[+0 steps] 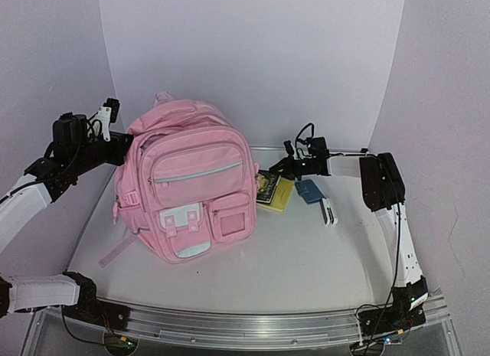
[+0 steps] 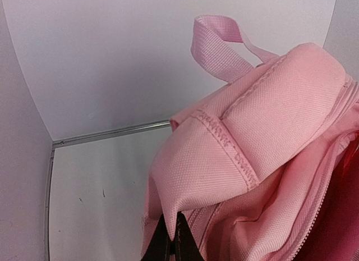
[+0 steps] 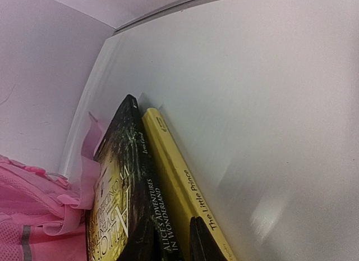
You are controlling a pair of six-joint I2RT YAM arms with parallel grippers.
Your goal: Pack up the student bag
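Observation:
A large pink backpack (image 1: 199, 172) stands upright at left on the table. Its upper left edge meets my left gripper (image 1: 126, 142); in the left wrist view, this gripper is shut on a thin fold of the bag's pink cloth (image 2: 174, 182). At the bag's right side, the black book (image 1: 267, 186) rests with the yellow book (image 1: 279, 197). My right gripper is at these books, fingers apart. Between the fingers the black book's spine (image 3: 150, 179) shows, with the yellow book's spine (image 3: 185, 177) beside it. Contact with the right fingers is unclear.
A blue booklet (image 1: 309, 191) and a small white-and-black item (image 1: 328, 211) lie right of the books. A pink strap (image 1: 116, 251) trails from the bag's lower left. The front right of the table is bare.

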